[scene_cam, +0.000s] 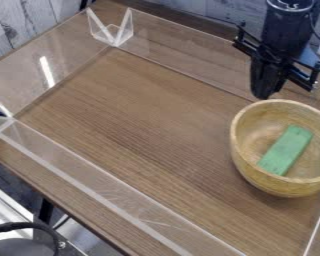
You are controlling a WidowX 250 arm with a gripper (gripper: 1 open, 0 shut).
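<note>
A wooden bowl point(250, 165) sits on the right side of the wooden table, holding a green rectangular block point(286, 149) that lies at a slant inside it. My black gripper point(263, 78) hangs above and behind the bowl at the upper right, apart from the block. It appears shut, with nothing visible between its fingers.
The wooden table point(123, 110) is clear across its middle and left. Clear plastic pieces stand at the back left and along the left edge. Black cables or parts lie at the lower left corner.
</note>
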